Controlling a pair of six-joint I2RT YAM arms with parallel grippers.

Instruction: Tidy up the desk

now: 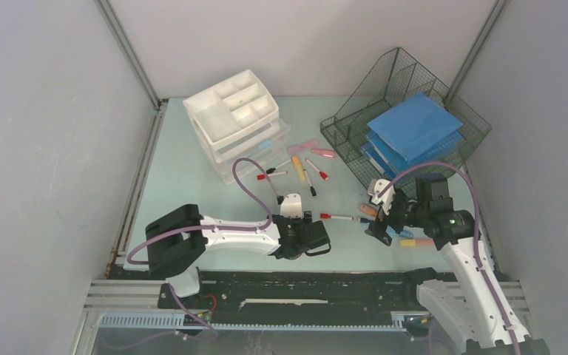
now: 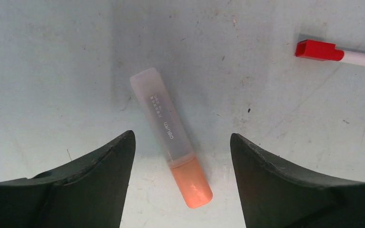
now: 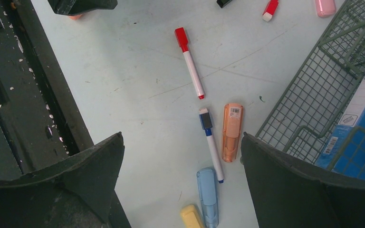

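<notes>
My left gripper (image 1: 299, 233) hangs over the front middle; in the left wrist view its fingers are apart around a translucent orange-capped stick (image 2: 164, 123), nothing visibly held, with a red-capped marker (image 2: 323, 50) to the upper right. My right gripper (image 1: 384, 222) stands open near the basket, above a blue marker (image 3: 211, 145), an orange item (image 3: 232, 130), a blue item (image 3: 208, 197) and a yellow one (image 3: 191, 217). Pens and highlighters, among them a yellow one (image 1: 298, 168), lie mid-desk. A white organizer (image 1: 222, 118) with clear drawers (image 1: 251, 161) stands back left.
A wire basket (image 1: 351, 133) with blue folders (image 1: 410, 122) takes up the back right. The desk (image 1: 166, 192) is clear on the left. A dark strip runs along the front edge.
</notes>
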